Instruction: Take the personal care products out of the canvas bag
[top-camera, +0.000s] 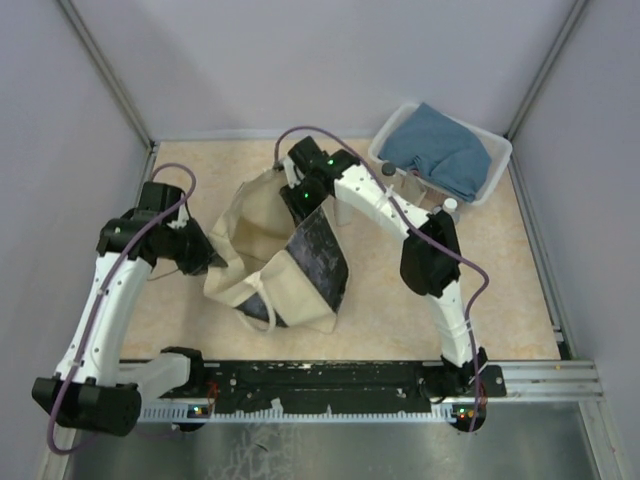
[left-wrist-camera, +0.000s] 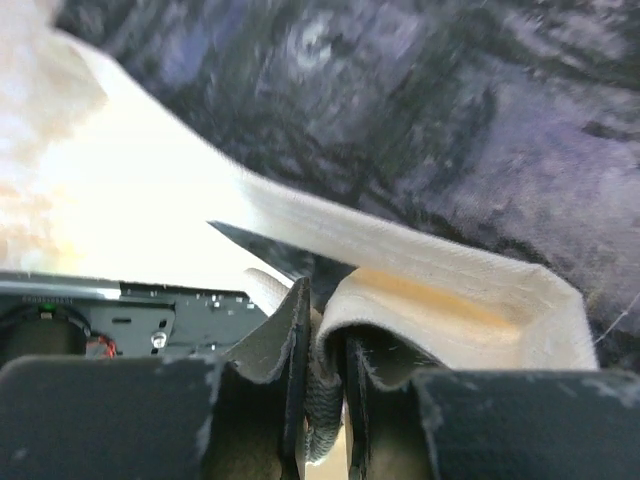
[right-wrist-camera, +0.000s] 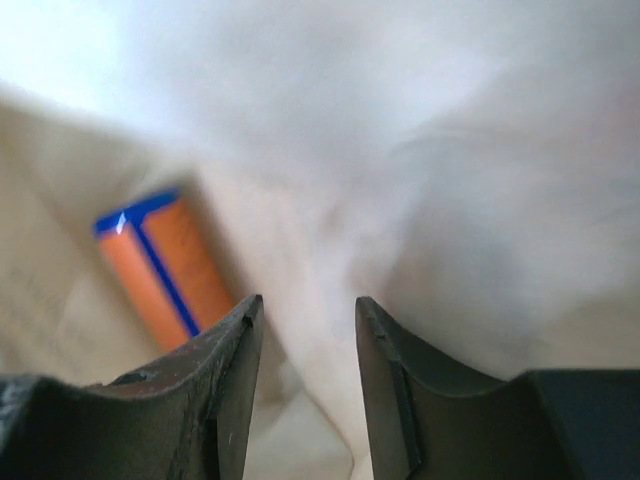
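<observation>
The cream canvas bag (top-camera: 235, 290) with dark printed panels stands skewed and open in the middle left. My left gripper (top-camera: 215, 262) is at its left rim; in the left wrist view, bag cloth and a rope-like handle (left-wrist-camera: 325, 390) run between the fingers, which are closed on them. My right gripper reaches into the bag's far side, fingers apart with nothing between them. An orange box with blue bands (right-wrist-camera: 170, 265) lies in the bag, left of those fingers. From above it is hidden.
Several bottles, including a clear one with a white cap (top-camera: 449, 206) and a dark-capped one (top-camera: 389, 172), stand on the table at the right, partly behind the right arm. A white bin (top-camera: 495, 150) holding blue cloth is at the back right. The front right table is clear.
</observation>
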